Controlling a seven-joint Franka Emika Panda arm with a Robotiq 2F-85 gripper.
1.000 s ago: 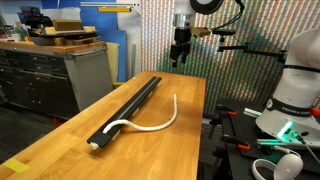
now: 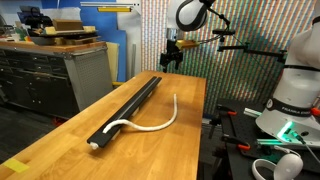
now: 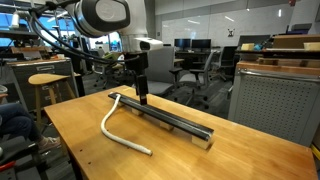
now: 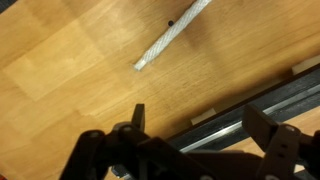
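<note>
My gripper is open with nothing between its fingers, and bare tabletop and a stretch of rail show below it in the wrist view. In the second exterior view the gripper (image 3: 141,95) hangs over the table near the rail. A pale, flexible cord or tube (image 2: 152,128) lies curved on the table, one end by the near end of a long black rail (image 2: 122,117). In the wrist view one free end of the cord (image 4: 170,38) shows at the top, apart from the fingers. The black rail (image 3: 175,122) rests on pale blocks (image 3: 200,142).
The wooden table (image 2: 75,140) has broad clear room on both sides of the rail. A metal cabinet (image 2: 95,80) stands along one side. Chairs (image 3: 190,85) and a wooden stool (image 3: 50,85) stand beyond the table.
The arm has swung to the left in the first exterior view, carrying the gripper slightly left. The cord and rail have not moved.
</note>
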